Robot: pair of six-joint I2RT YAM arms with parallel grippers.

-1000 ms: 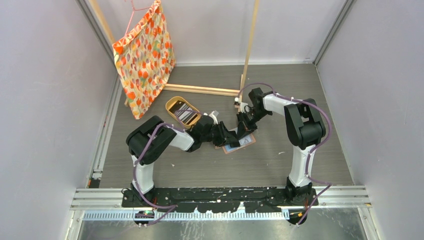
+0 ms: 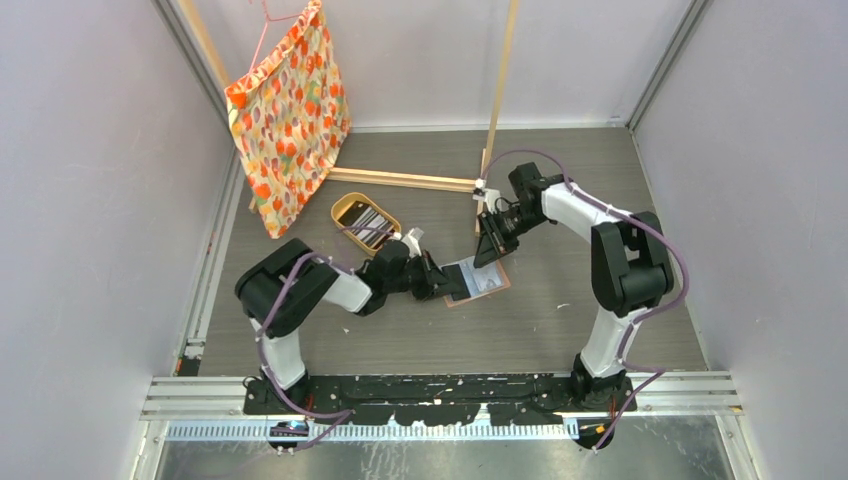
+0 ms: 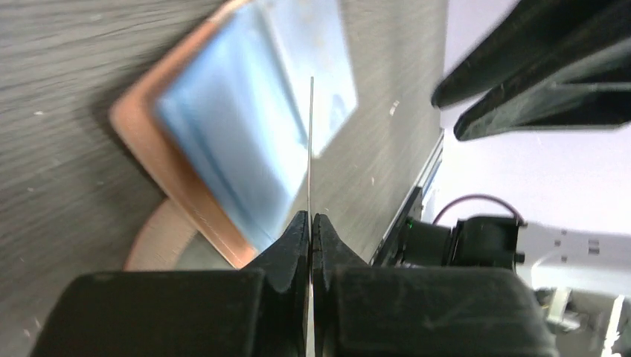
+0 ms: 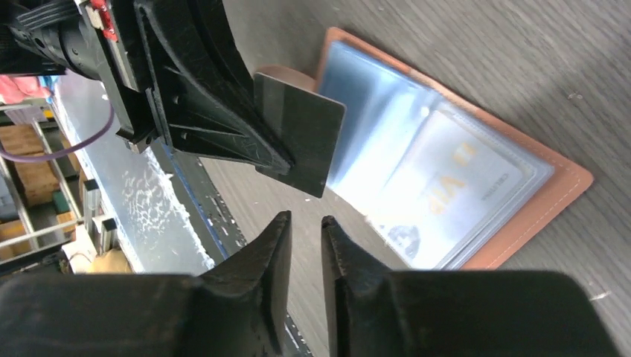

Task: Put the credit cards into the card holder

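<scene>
The card holder, tan with clear plastic sleeves, lies open on the floor between the arms. My left gripper is shut on a thin dark card; the left wrist view shows it edge-on, the right wrist view shows its face over the holder's left sleeve. My right gripper hangs above the holder's far side, part open with nothing between its fingers.
A yellow tray of cards sits behind my left arm. A wooden frame and an orange patterned cloth stand at the back. The floor to the front is clear.
My left gripper and its arm have shifted slightly left and toward the front with the card. My right arm has moved back to the right, away from the left gripper.
</scene>
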